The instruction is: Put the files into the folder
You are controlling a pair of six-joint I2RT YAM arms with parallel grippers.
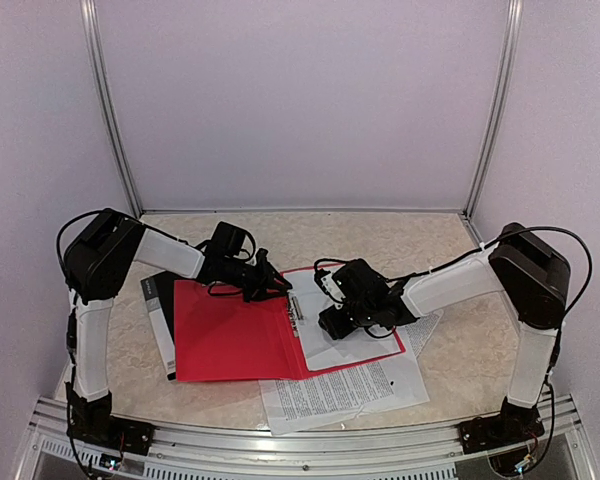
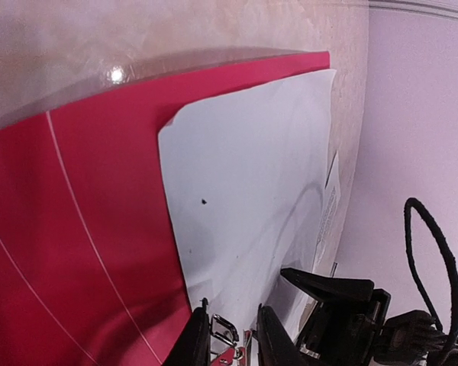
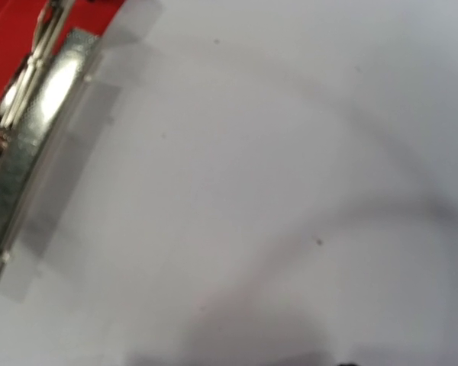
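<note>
The red folder [image 1: 230,335] lies open, its clip [image 1: 295,312] at the spine and white sheets [image 2: 237,168] on its right half. My left gripper [image 1: 268,283] is over the top of the spine by the clip; in its wrist view the fingertips sit low beside the metal clip, and their opening is unclear. My right gripper [image 1: 335,318] is down on the white sheets right of the clip; its wrist view shows paper and the clip [image 3: 42,137], not the fingers clearly. Printed pages [image 1: 320,400] lie partly under the folder's lower edge.
A black and white item [image 1: 162,330] lies under the folder's left side. Bare tabletop [image 1: 470,360] shows at the right and along the back. Walls surround the table on the back and sides.
</note>
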